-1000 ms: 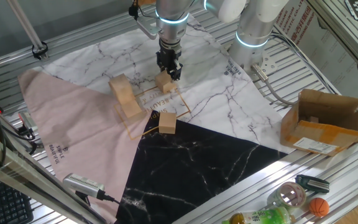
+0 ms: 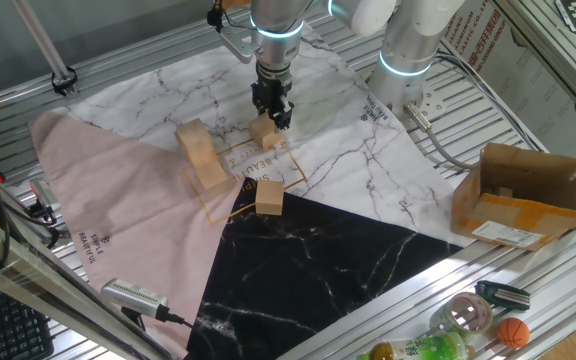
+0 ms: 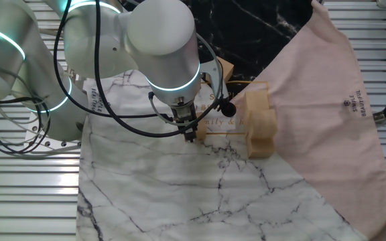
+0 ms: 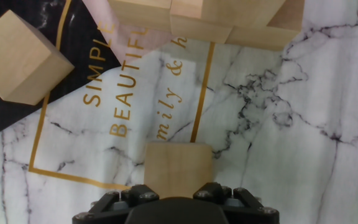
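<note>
A pale wooden block (image 4: 179, 165) lies directly ahead of my gripper in the wrist view, its lower part hidden by the fingers and gripper body. The fingers (image 4: 143, 194) stand apart at the block's two sides; whether they press on it is not clear. From the first exterior view, the gripper (image 2: 274, 117) is low over that block (image 2: 263, 131), right at it. A second block (image 2: 269, 198) rests on the cloth's black part. To the left, several joined or stacked wooden pieces (image 2: 200, 155) form a longer shape, seen also as wooden pieces (image 3: 260, 127) from the other side.
An open cardboard box (image 2: 513, 200) sits at the right edge. A jar (image 2: 466, 314), a green-labelled bottle (image 2: 428, 347) and an orange ball (image 2: 513, 332) are at the front right. The marbled cloth (image 3: 159, 194) has wide free areas.
</note>
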